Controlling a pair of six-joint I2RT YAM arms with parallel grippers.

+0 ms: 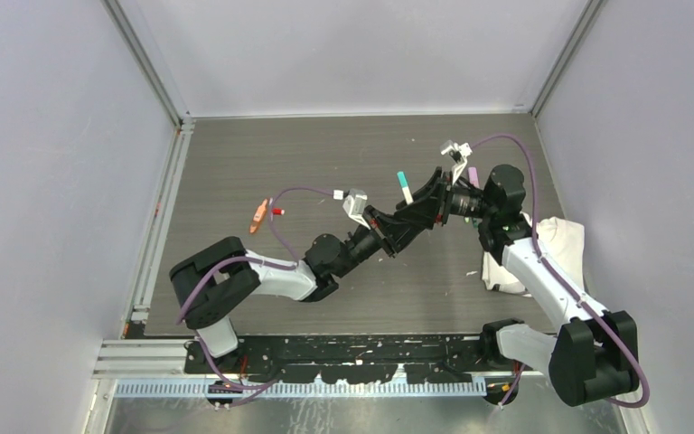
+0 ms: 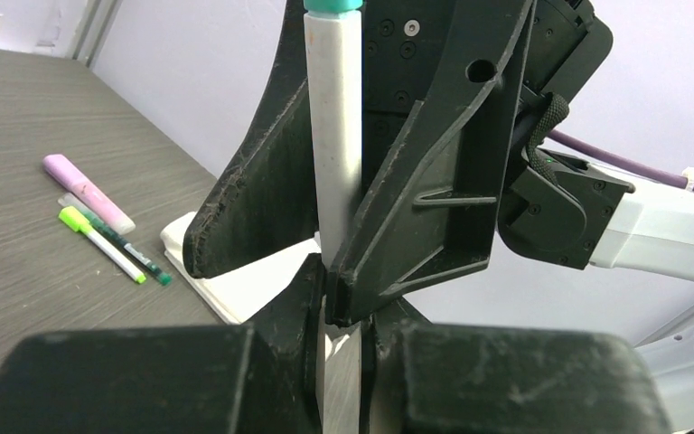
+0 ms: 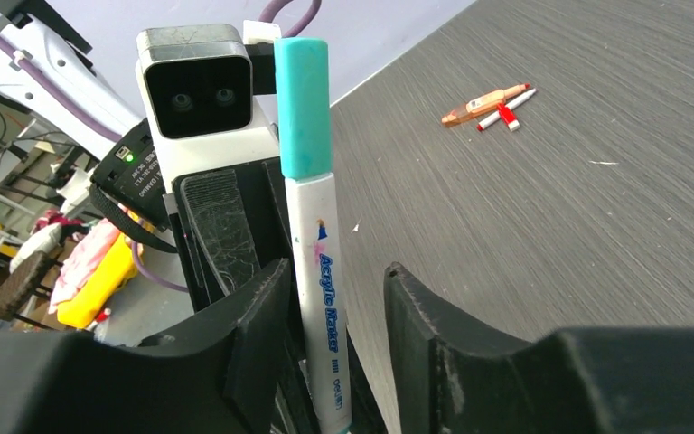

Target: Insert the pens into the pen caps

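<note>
An acrylic marker with a white barrel [image 3: 319, 271] and a teal cap [image 3: 304, 108] stands nearly upright in the right wrist view. My left gripper is shut on its lower part. Around the barrel, my right gripper is part open; the marker lies close to one finger, with a clear gap to the other. In the top view the teal cap [image 1: 402, 179] points away from the arms, and both grippers' tips overlap there, hiding the barrel's lower end.
Left on the table lie an orange marker [image 1: 259, 216] and a white pen with a red cap [image 1: 277, 212]. A pink marker [image 2: 89, 193], a yellow-green capped pen [image 2: 102, 243] and a dark green pen [image 2: 126, 249] lie by a white cloth [image 1: 556, 250] at right.
</note>
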